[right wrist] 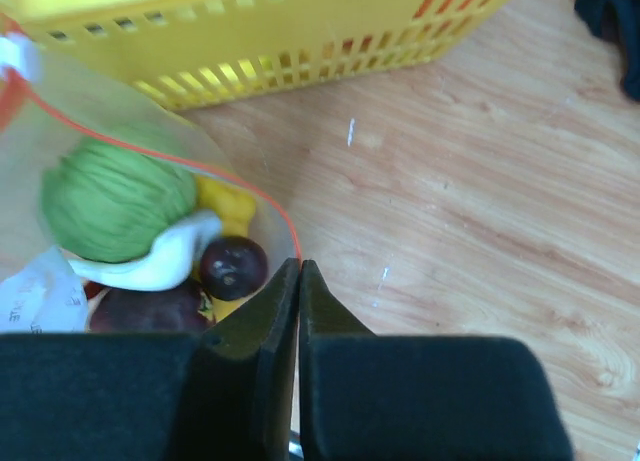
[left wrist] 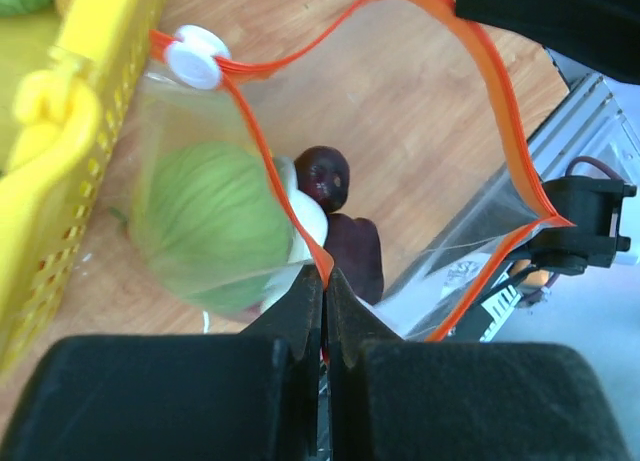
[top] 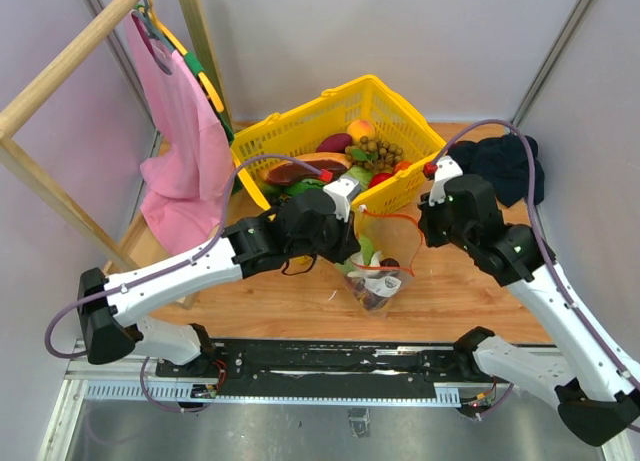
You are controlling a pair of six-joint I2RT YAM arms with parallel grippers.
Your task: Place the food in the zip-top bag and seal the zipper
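The clear zip top bag (top: 372,293) stands on the table with its orange-rimmed mouth held open. Inside it the left wrist view shows a green round vegetable (left wrist: 212,221), something white (left wrist: 309,224) and dark purple pieces (left wrist: 352,249). A white zipper slider (left wrist: 197,59) sits at one corner of the orange zipper (left wrist: 512,111). My left gripper is shut on the bag's rim at one side. At the opposite side my right gripper is shut, with the rim (right wrist: 278,207) running into its fingertips.
Behind the bag stands a yellow basket (top: 290,128) of produce, close to both grippers. Dark cloth (top: 503,164) lies at the back right, and a pink garment (top: 187,151) hangs on a wooden rack at left. Table is clear in front of the bag.
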